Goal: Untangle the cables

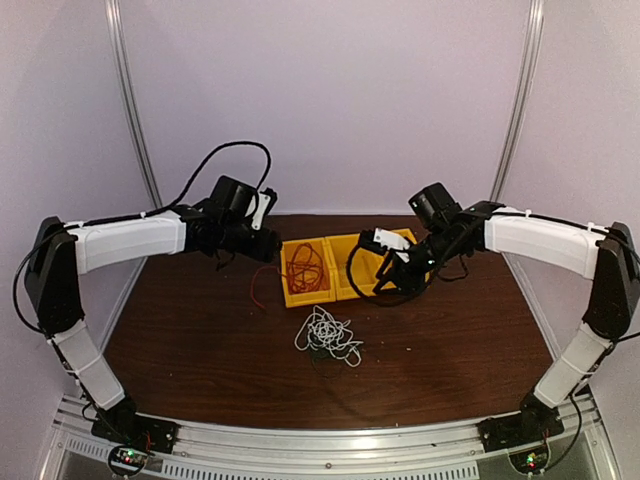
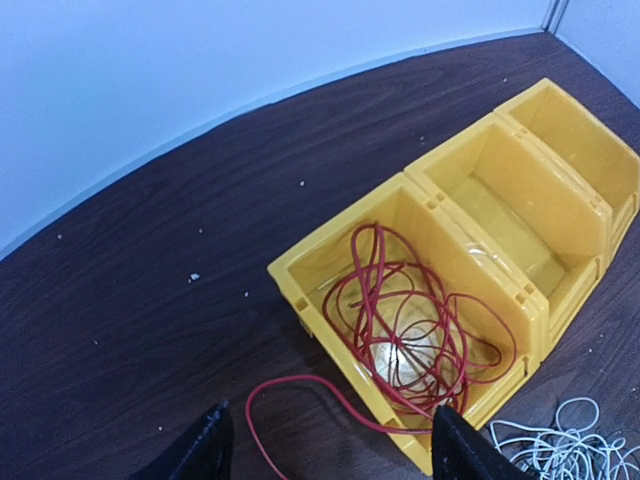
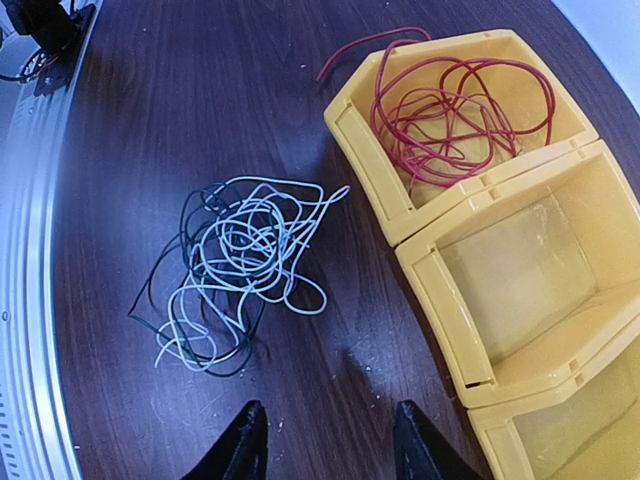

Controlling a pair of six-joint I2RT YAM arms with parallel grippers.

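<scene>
A red cable (image 2: 420,330) lies coiled in the left yellow bin, and one loop of it hangs over the bin's side onto the table. In front of the bins, a white cable (image 3: 260,240) and a dark green cable (image 3: 145,285) lie tangled together in a heap. My left gripper is open to the left of the red cable's bin, nothing held. My right gripper stands part open over the table near the right bins, its fingers apart and empty.
Three yellow bins (image 1: 335,297) stand joined in a row at the back; the middle bin (image 2: 500,195) and the right bin (image 2: 575,125) look empty. The table's front (image 1: 240,385) and left side are clear.
</scene>
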